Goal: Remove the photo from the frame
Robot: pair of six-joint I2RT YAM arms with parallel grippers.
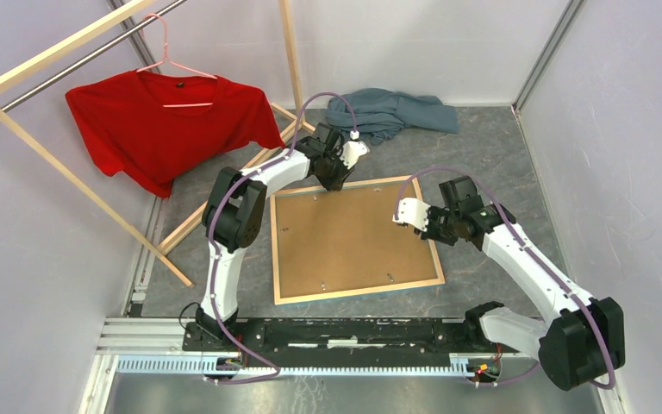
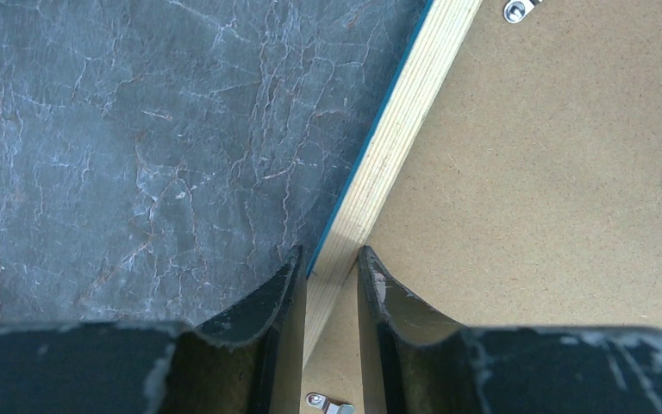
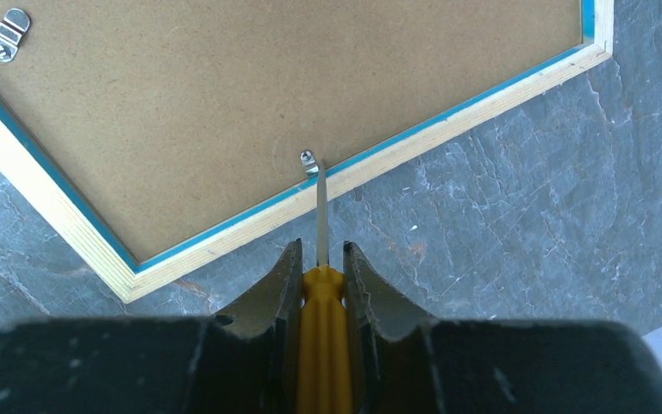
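Observation:
The photo frame lies back side up on the floor, its brown backing board (image 1: 353,237) inside a pale wooden border (image 1: 358,294). Along the border's far side, my left gripper is shut on the wooden border (image 2: 388,142), one finger on each side. My right gripper is shut on a screwdriver's yellow handle (image 3: 322,336). The thin shaft (image 3: 321,216) reaches over the border to a small metal clip (image 3: 309,162) at its inner edge; whether tip and clip touch is hard to tell. Another metal clip (image 3: 10,34) lies turned on the board.
A red shirt (image 1: 172,121) hangs from a wooden rack (image 1: 78,185) at the left. Crumpled grey-blue cloth (image 1: 392,114) lies at the back. Bare floor shows right of the frame, up to the wall (image 1: 621,155).

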